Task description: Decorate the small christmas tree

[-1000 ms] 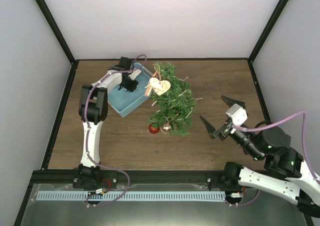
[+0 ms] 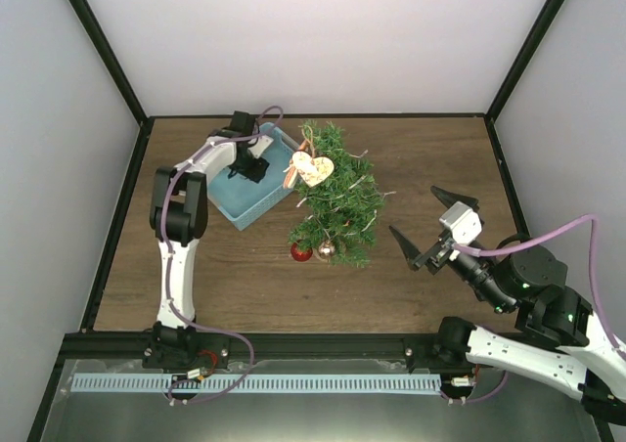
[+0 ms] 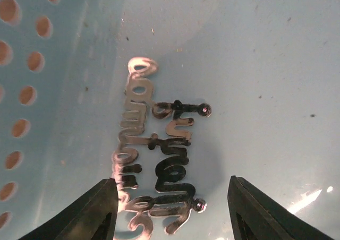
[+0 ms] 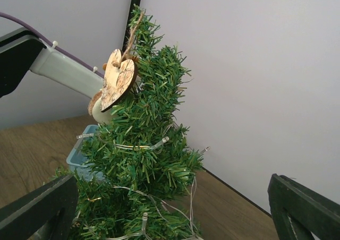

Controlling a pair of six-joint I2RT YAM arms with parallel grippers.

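Note:
A small green tree carries wooden heart ornaments, a red bauble, a silver bauble and light wires. My left gripper is inside the blue bin, fingertips apart over a shiny metallic lettering ornament on the bin's floor, with nothing held. My right gripper stands open to the right of the tree; in the right wrist view its empty fingers frame the tree.
The wooden table is clear in front of the tree and at the back right. White walls with dark frame edges surround it. Pink cables run along both arms.
The left arm has shifted slightly leftward within the bin since about a second ago. The right arm shows only a tiny shift.

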